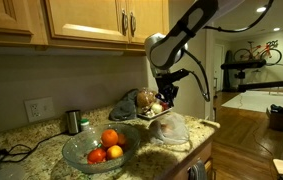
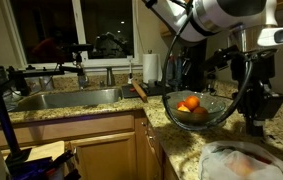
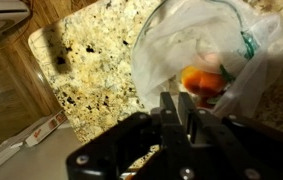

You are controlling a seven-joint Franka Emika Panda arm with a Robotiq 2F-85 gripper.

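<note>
A translucent white plastic bag lies slumped on the granite counter. The wrist view looks down into its open top, where an orange-red fruit shows. Above the bag hangs my gripper, its two dark fingertips a small gap apart with nothing visible between them. In the second exterior view the gripper is over the bag, with clear space below its fingers.
A large clear glass bowl of red and orange fruit stands beside the bag on the counter. Behind are several wrapped items near the wall. The counter's front edge is close to the bag.
</note>
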